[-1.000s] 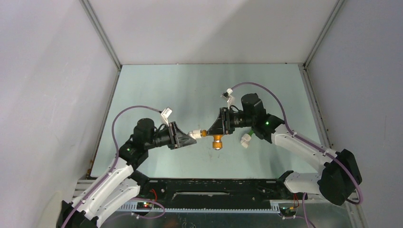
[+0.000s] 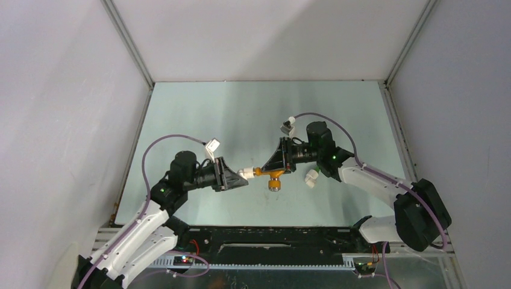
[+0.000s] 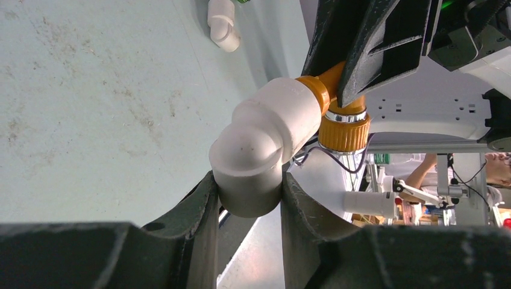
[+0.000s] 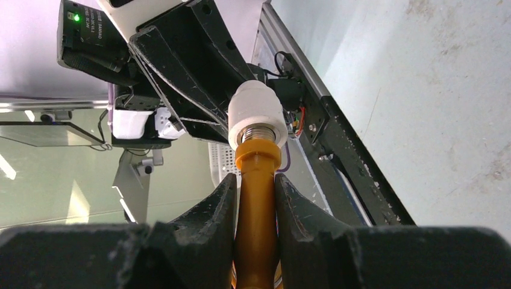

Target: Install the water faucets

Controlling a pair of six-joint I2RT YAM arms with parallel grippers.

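Note:
A white elbow pipe fitting (image 2: 246, 173) is pinched between the fingers of my left gripper. My right gripper is shut on the orange brass faucet body (image 2: 274, 183). Its threaded end meets the white fitting's opening, with some silver thread showing between them in the right wrist view. In the left wrist view the orange collar sits against the fitting (image 3: 265, 132), and the faucet's knurled lower nut (image 3: 343, 133) hangs below.
Another white elbow fitting (image 3: 223, 27) lies on the table with a green piece beside it, behind the right arm in the top view. The table (image 2: 229, 108) is otherwise clear, with walls at back and sides.
My right arm has shifted slightly, its forearm moving a little left and up in the top view with the faucet held. The left arm looks unchanged.

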